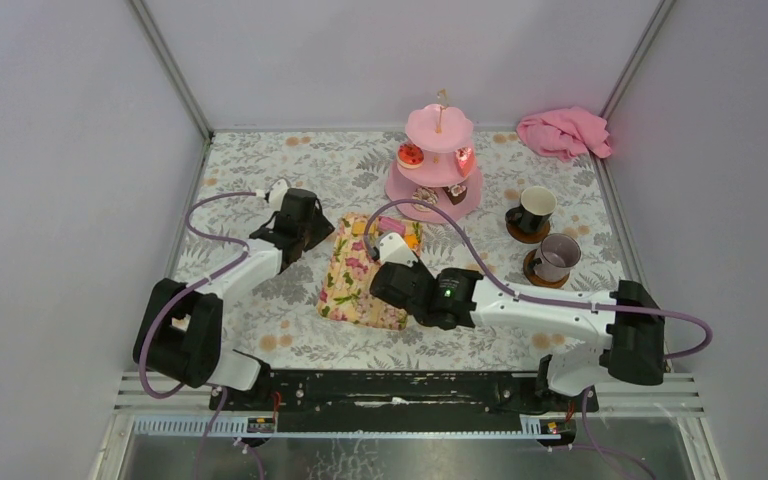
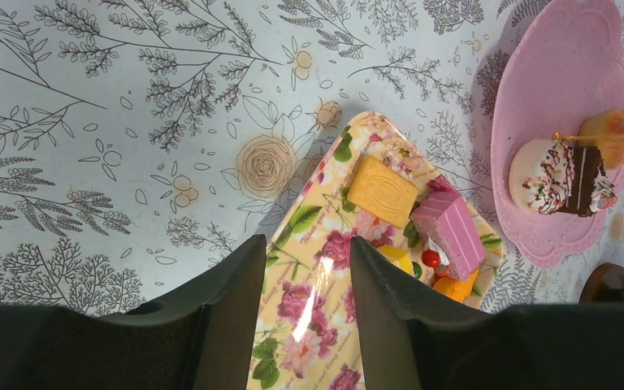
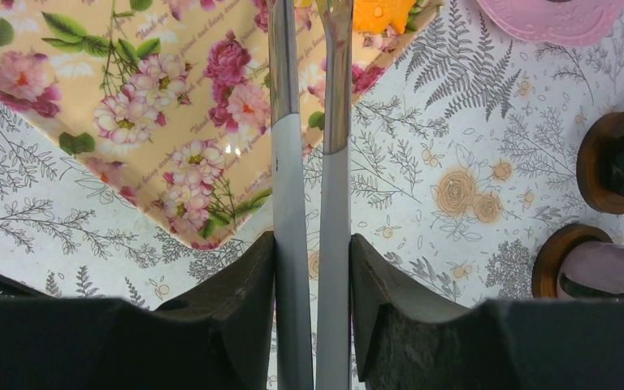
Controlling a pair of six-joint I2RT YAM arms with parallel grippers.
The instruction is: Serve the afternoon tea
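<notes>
My right gripper is shut on metal tongs (image 3: pixel 337 195), whose tips reach over the floral tray (image 3: pixel 122 97). My left gripper stands open and empty above the tray's left side. In the left wrist view the tray holds a biscuit (image 2: pixel 382 191), a pink cake slice (image 2: pixel 447 236), a yellow piece (image 2: pixel 394 257) and an orange piece (image 2: pixel 455 286). The pink tiered stand (image 1: pixel 438 125) at the back bears several sweets. Two cups, one black (image 1: pixel 525 218) and one grey (image 1: pixel 558 262), stand on brown coasters at the right.
A pink cloth (image 1: pixel 560 130) lies crumpled at the back right corner. Bare patterned table shows at the left and in front of the cups. Walls bound the back and both sides.
</notes>
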